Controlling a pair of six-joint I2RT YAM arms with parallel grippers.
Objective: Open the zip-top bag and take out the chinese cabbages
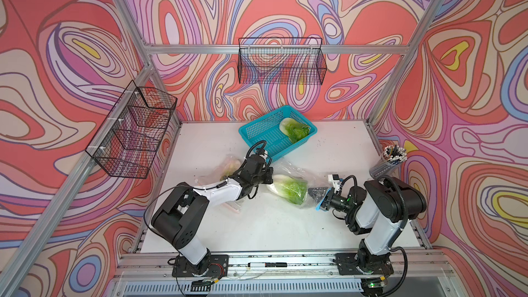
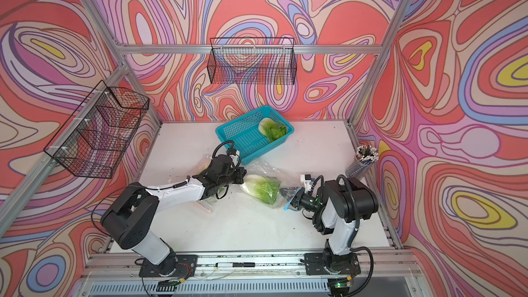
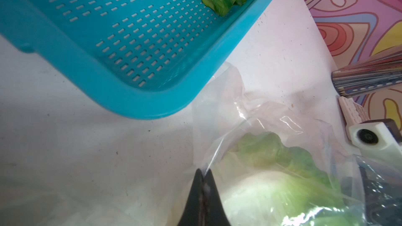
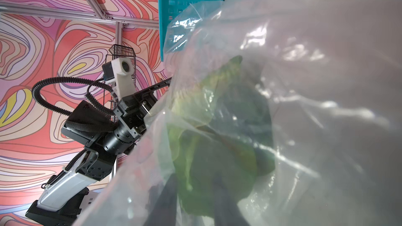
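Note:
In the left wrist view my left gripper is shut, with a fold of the clear zip top bag (image 3: pixel 293 121) pinched at its fingertips. A pale green Chinese cabbage (image 1: pixel 289 188) lies inside that bag on the table, between both arms. At the bag's right end is my right gripper. Through the plastic, its fingers (image 4: pixel 165 198) look dark and blurred and stand apart, with green leaf (image 4: pixel 205 154) beyond them; no hold on the cabbage shows. A blue strip (image 1: pixel 322 200) hangs by this gripper at the bag's end. Another cabbage (image 1: pixel 295 129) rests in the blue basket.
Just behind the bag stands the blue basket (image 1: pixel 258 130), close to my left gripper. More bagged produce (image 1: pixel 229 166) lies partly hidden behind the left arm. A holder of sticks (image 1: pixel 389 160) stands at the right edge. The front middle of the table is clear.

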